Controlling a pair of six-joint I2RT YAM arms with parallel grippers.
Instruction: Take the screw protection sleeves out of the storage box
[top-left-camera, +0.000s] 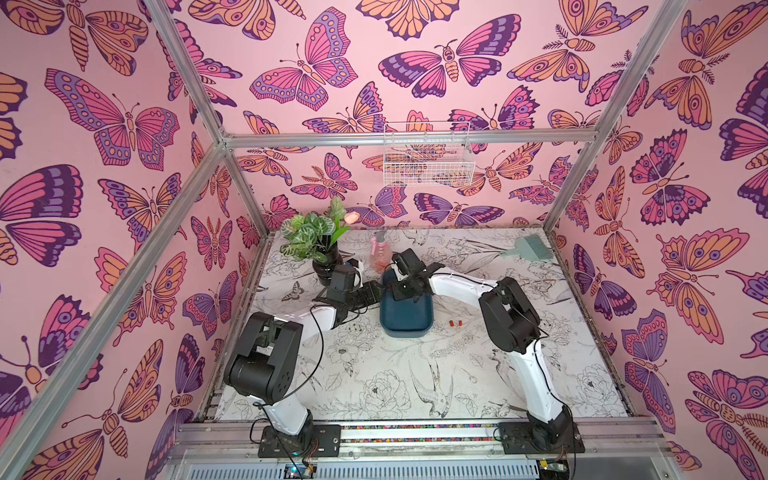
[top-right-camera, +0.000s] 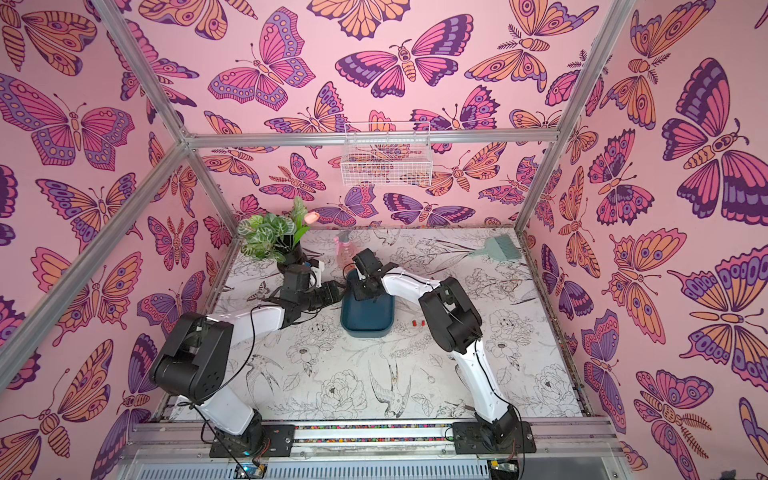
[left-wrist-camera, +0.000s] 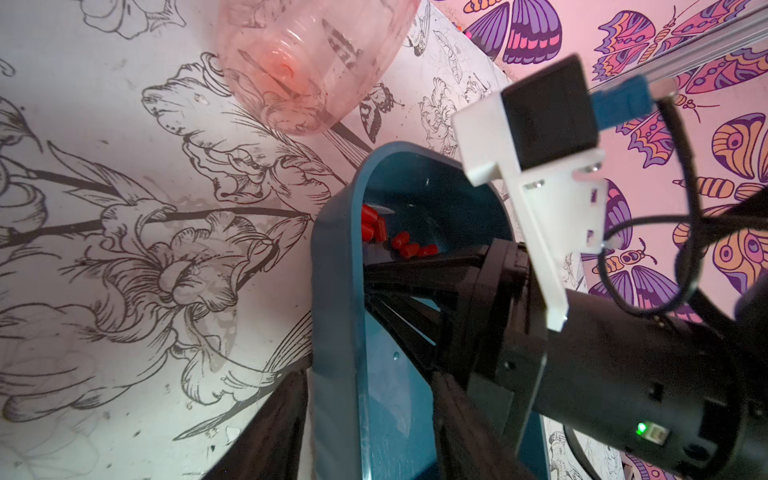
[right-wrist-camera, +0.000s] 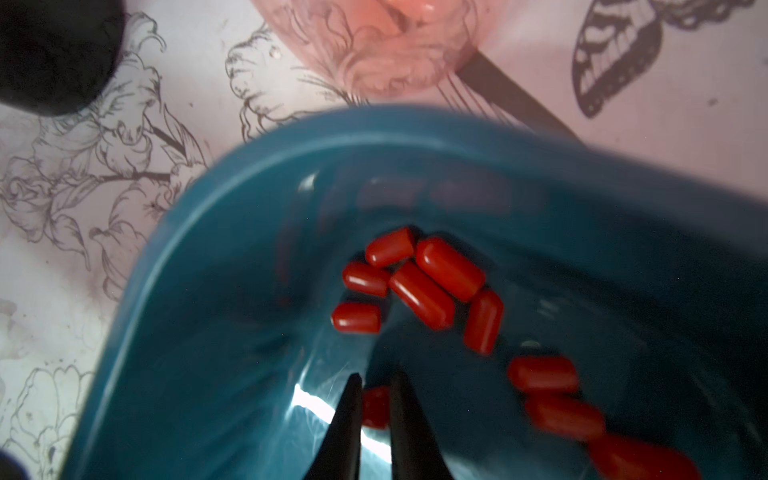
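Observation:
The dark teal storage box (top-left-camera: 406, 320) sits mid-table, with several red screw protection sleeves (right-wrist-camera: 433, 280) on its floor. My right gripper is down inside the box, its narrow fingertips slightly apart around a red sleeve (right-wrist-camera: 376, 412); whether it grips it is unclear. My left gripper is at the box's left side, its blurred fingers apart over the rim, with nothing seen between them but the box's wall and interior. Two red sleeves (top-left-camera: 455, 323) lie on the table right of the box.
A potted plant (top-left-camera: 316, 240) stands at the back left, a pink translucent bottle (left-wrist-camera: 312, 56) just behind the box, and a grey-green brush-like item (top-left-camera: 532, 248) at the back right. The front of the table is clear.

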